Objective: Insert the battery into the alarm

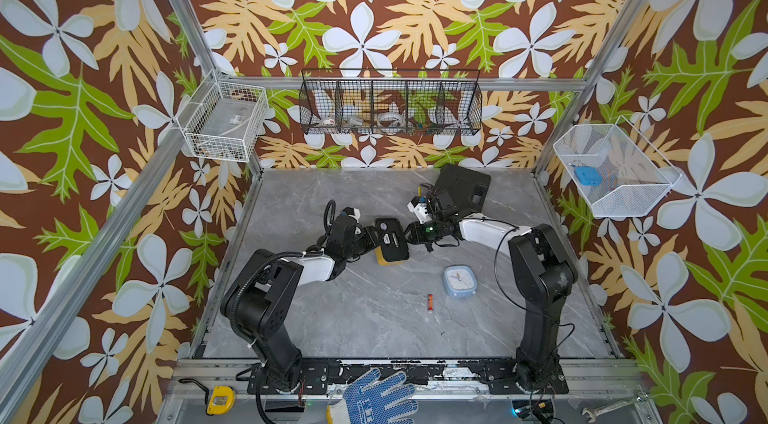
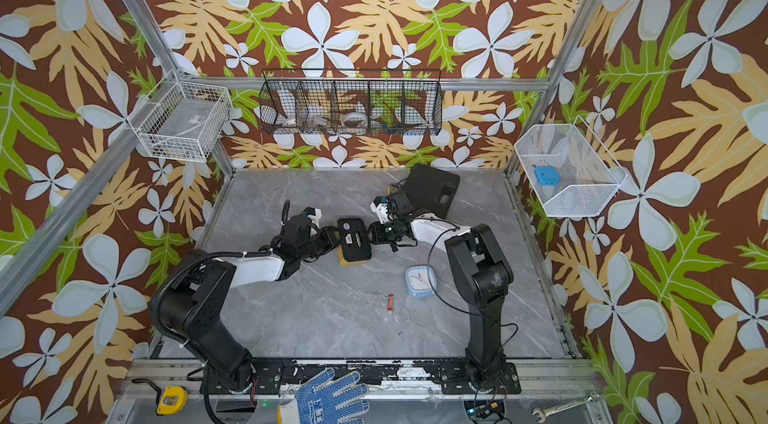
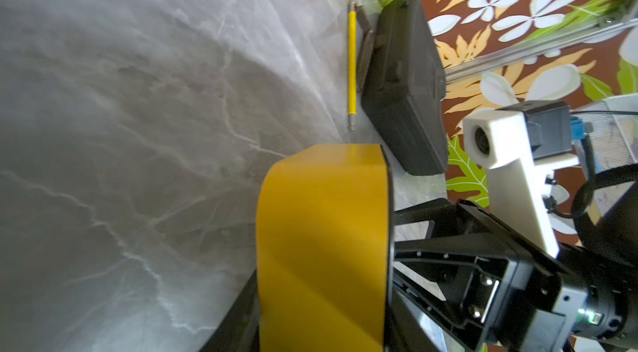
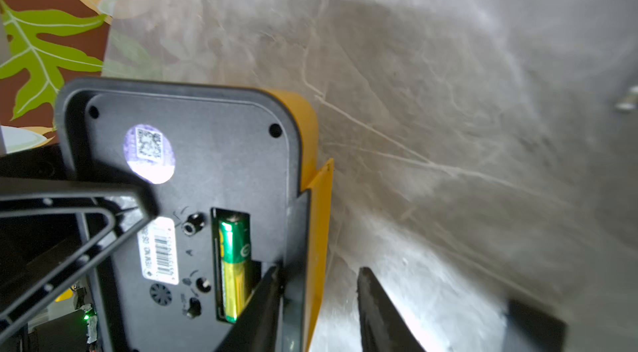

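A yellow alarm clock (image 3: 322, 232) with a black back (image 4: 186, 126) is gripped by my left gripper (image 1: 374, 238), back facing up in the top views. A green-and-yellow battery (image 4: 235, 265) lies in the compartment in its back. My right gripper is part open at the clock's side edge, one fingertip close against it, the other apart. An orange battery (image 1: 430, 301) lies on the table toward the front.
A black case (image 1: 462, 187) and a small hacksaw with a yellow blade (image 3: 352, 66) are at the back right. A blue clock (image 1: 460, 280) sits at the front right. Wire baskets (image 1: 389, 103) hang around the workspace. The table's left area is clear.
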